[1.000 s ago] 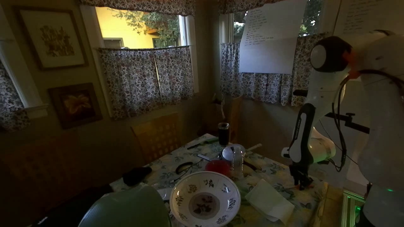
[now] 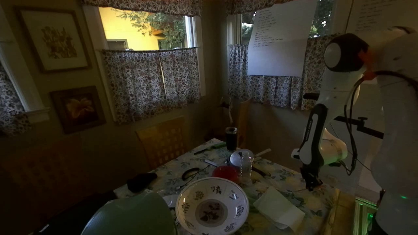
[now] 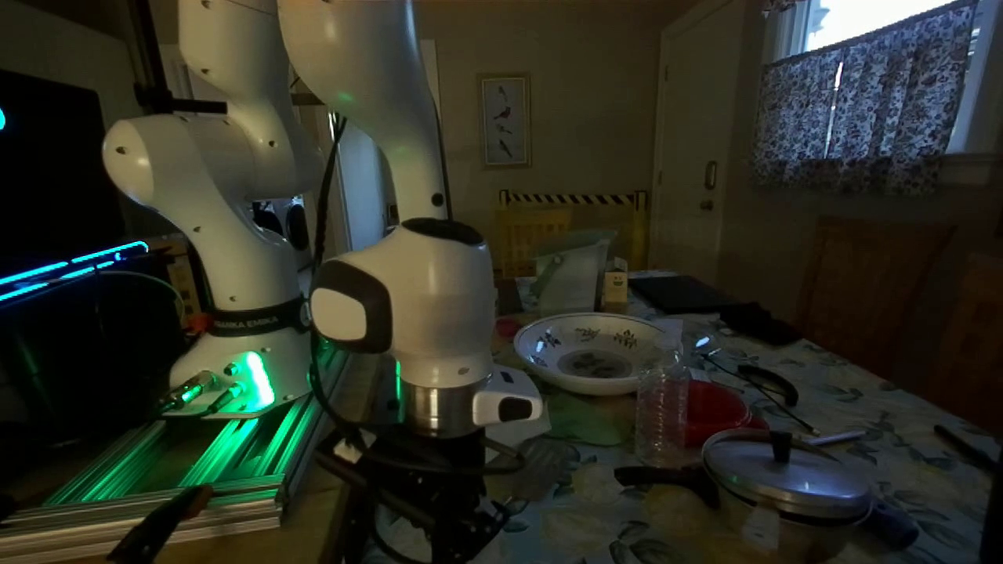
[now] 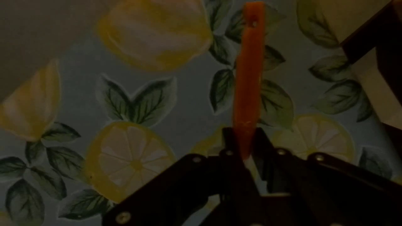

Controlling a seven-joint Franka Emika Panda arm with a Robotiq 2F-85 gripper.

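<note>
My gripper is shut on an orange handle, which runs away from the fingertips over the lemon-patterned tablecloth. A hole shows near the handle's far end; whatever lies at its other end is hidden by the dark fingers. In exterior view 1 the gripper hangs a little above the table's right edge, to the right of the pale folded cloth or paper. From exterior view 2, the gripper is dark and partly blocked by cables, and the handle cannot be made out there.
A wide patterned bowl stands near the middle of the table, a green container beside it. Behind are a red dish, a clear plastic bottle, a lidded pot and a dark tumbler.
In exterior view 1 the arm and gripper have risen slightly from the tabletop. The bowl, bottle and other table items stay where they were.
</note>
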